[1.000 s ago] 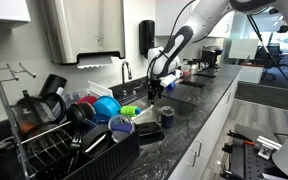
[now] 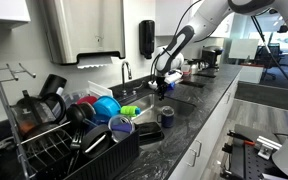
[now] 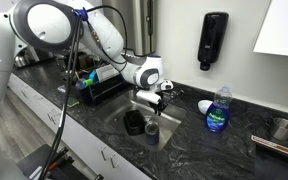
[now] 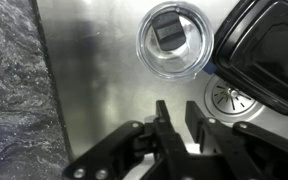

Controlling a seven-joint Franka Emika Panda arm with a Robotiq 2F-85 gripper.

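My gripper points down over the metal sink, its fingers parted and nothing between them in the wrist view. A clear round lidded cup with a black flap on its lid stands in the sink, beyond the fingertips and apart from them. Beside it lies a black rectangular tub, cut off by the frame edge. In exterior view 2 the black tub sits left of the dark cup, with the white arm behind them.
The drain shows just right of my fingers. Dark marbled counter borders the sink. A blue bottle stands on the counter to the right. A black dish rack with colourful dishes takes up the other side.
In exterior view 1 the arm has shifted slightly to the right over the sink. The cup, tub and dishes have stayed where they were.
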